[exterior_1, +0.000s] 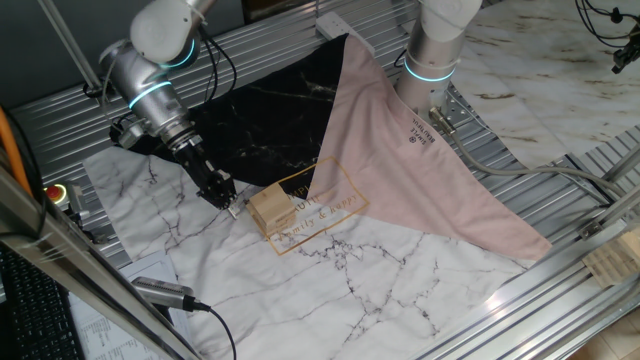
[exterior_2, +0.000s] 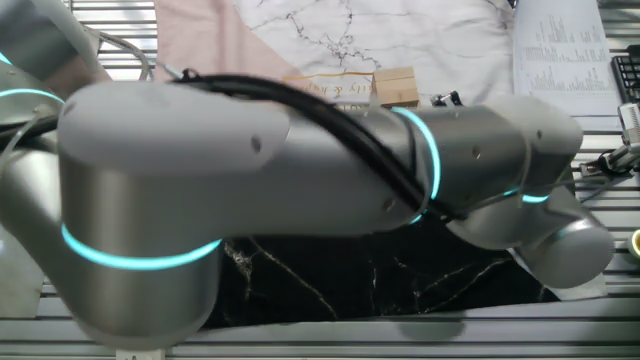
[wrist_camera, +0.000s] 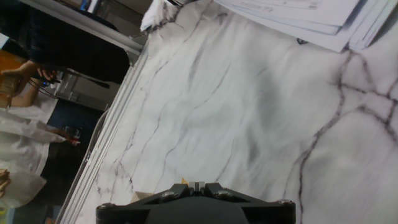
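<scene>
A tan block-like box (exterior_1: 272, 211) rests on the marble-patterned cloth (exterior_1: 215, 275), over the edge of its gold-framed lettering. The box (exterior_2: 396, 87) also shows behind the arm in exterior view 2. My black gripper (exterior_1: 233, 209) points down just left of the box, with a small gap between them. At the bottom of the wrist view my gripper has its fingertips drawn together. A small pale patch lies at the tips; whether it is pads or something thin cannot be told. A bit of tan (wrist_camera: 142, 196) peeks out behind the gripper.
The cloth also has black (exterior_1: 260, 115) and pink (exterior_1: 400, 170) areas. Papers (wrist_camera: 298, 15) lie by its edge. A metal post (exterior_1: 85, 250) and a cabled device (exterior_1: 165, 294) stand at the near left. The cloth's white front is clear.
</scene>
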